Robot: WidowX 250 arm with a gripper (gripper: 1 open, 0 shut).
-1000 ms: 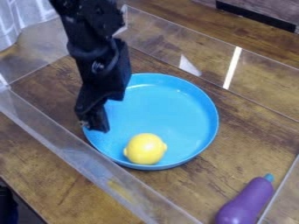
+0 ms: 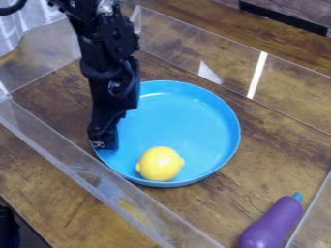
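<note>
My black gripper [image 2: 106,131] reaches down from the top over the left rim of a blue bowl [image 2: 195,121], its fingers low at the bowl's left side. The gripper is open by its shape, though the fingers overlap in this view. A yellow lemon [image 2: 161,164] lies in the lower part of the bowl, apart from the gripper.
A purple eggplant [image 2: 269,225] lies on the wooden surface at the lower right. Clear walls run along the left and right of the work area. Bare wood [image 2: 265,145] is free right of the bowl.
The gripper has shifted slightly and turned, its fingers now more overlapped at the bowl's left rim. The bowl moved very slightly; the lemon stays in place in it.
</note>
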